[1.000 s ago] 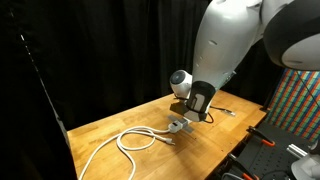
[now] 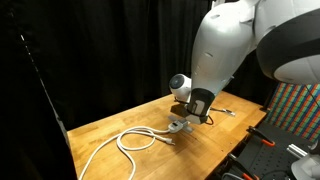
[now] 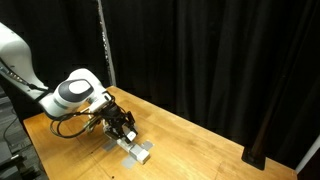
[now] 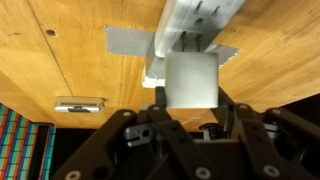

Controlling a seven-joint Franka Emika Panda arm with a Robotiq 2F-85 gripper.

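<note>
My gripper is shut on a small pale block (image 4: 192, 78), which looks like a plug or adapter. Beneath it in the wrist view lies a white power strip (image 4: 188, 22), held to the wooden table by grey tape (image 4: 127, 41). Dark socket holes show just above the block's top edge; whether the block touches the strip I cannot tell. In exterior view 2 the power strip (image 3: 140, 154) sticks out beside the gripper (image 3: 125, 134). Exterior view 1 shows the strip (image 2: 178, 127) low under the arm, with the held block hard to make out.
A white cable (image 2: 122, 143) loops over the left of the table, with a plug end (image 2: 165, 140) near the strip. A pale, slotted piece (image 4: 80, 104) lies at the wrist view's left. The table's far right in exterior view 2 has a black object on it.
The arm has shifted slightly over the past second, its wrist a little lower in exterior view 1. The power strip and the cable have stayed in place.
</note>
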